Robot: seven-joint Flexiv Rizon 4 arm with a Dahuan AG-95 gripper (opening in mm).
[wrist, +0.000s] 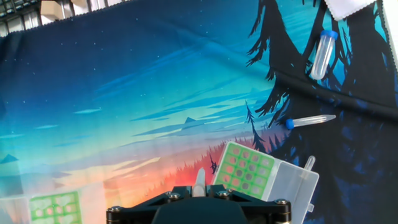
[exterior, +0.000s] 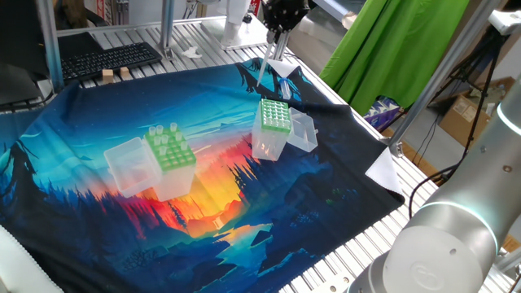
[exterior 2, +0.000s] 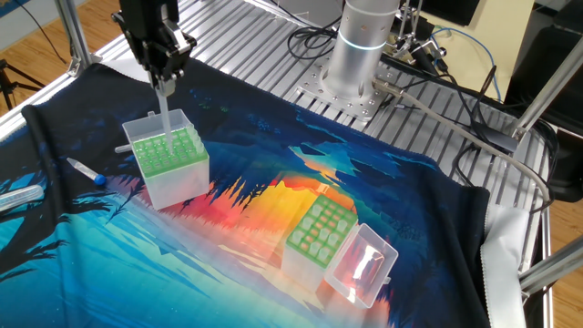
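Note:
A long translucent pipette tip (exterior 2: 167, 111) points downward from my gripper (exterior 2: 164, 78), which is shut on its upper end. In the wrist view, the same tip (wrist: 199, 181) shows just beyond the fingers. One tip box (exterior: 272, 140) with a green rack stands open at the right in exterior view 1, its clear lid (exterior: 304, 130) folded back. In exterior view 2 the held tip overlaps that box (exterior 2: 178, 187), in the air. A second tip box (exterior: 175, 181) stands to the left, with several tips (exterior: 163, 140) sticking up above its green rack.
Two blue-capped tubes, one wide tube (wrist: 323, 56) and one slim tube (wrist: 312, 121), lie on the printed cloth (wrist: 155, 62) near the first box. A keyboard (exterior: 110, 59) and small wooden blocks (exterior: 107, 76) lie beyond the cloth. Much of the cloth is clear.

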